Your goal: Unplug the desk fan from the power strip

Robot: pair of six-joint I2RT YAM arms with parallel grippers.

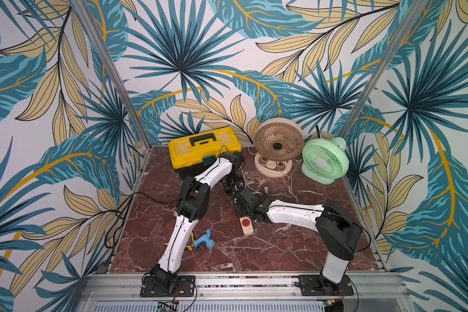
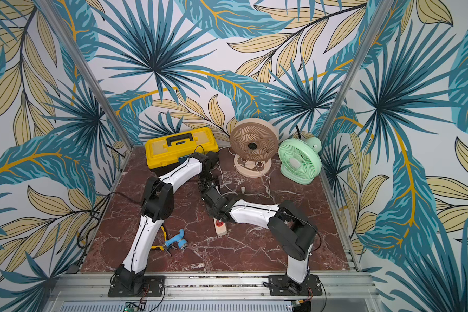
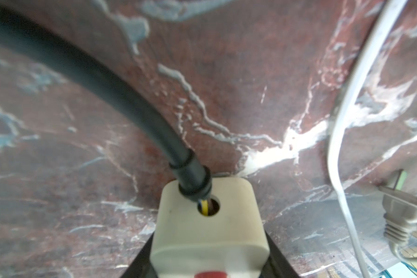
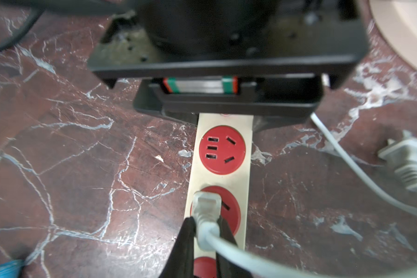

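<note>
The cream power strip [image 4: 221,176] with red sockets lies on the table; a white plug [image 4: 204,203] sits in one socket. My left gripper [image 1: 229,182] is shut on the strip's far end, beside its black cord [image 3: 148,120]. My right gripper is over the strip, its fingers around that white plug; whether they are closed on it is unclear. A loose white plug [image 4: 403,157] lies right of the strip. The beige fan [image 1: 278,140] and mint green fan [image 1: 322,161] stand at the back.
A yellow toolbox [image 1: 202,145] stands at the back left. A blue toy tool [image 1: 205,239] with yellow and black pieces lies at the front left. White cables cross the middle; the front right is fairly clear below the right arm.
</note>
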